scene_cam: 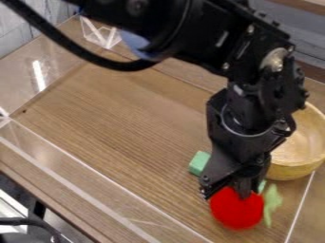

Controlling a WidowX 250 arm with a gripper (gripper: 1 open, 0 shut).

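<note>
My gripper (231, 182) hangs low at the right of the camera view, its fingertips just over a red round object (237, 211), which looks like a tomato with pale green leaves (271, 204) beside it. The fingers are partly hidden by the arm's body, and I cannot see anything held between them. A small green block (200, 163) lies just behind and left of the fingers.
A yellow bowl (297, 158) stands to the right, partly behind the arm. The wooden counter (102, 123) is clear across the left and middle. A white wire rack (99, 30) and a blue object sit at the back left.
</note>
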